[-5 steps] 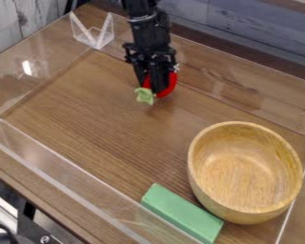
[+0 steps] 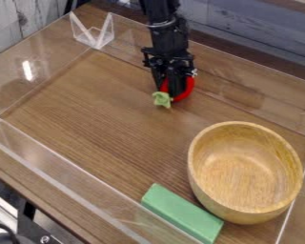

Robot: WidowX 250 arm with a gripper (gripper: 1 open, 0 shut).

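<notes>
In the camera view, my black gripper [image 2: 167, 80] is at the upper middle of the wooden table, shut on a red object [image 2: 183, 89] with a pale green part [image 2: 160, 99] at its lower left. The fingers partly hide the object, so its full shape cannot be told.
A large tan bowl [image 2: 244, 172] sits at the lower right, with a green block [image 2: 181, 212] beside it at the bottom. A clear plastic piece [image 2: 94, 29] is at the upper left. The table's middle and left are mostly bare.
My gripper, with the red and green object in it, has moved a little to the right over the last second. The bowl and green block are unmoved.
</notes>
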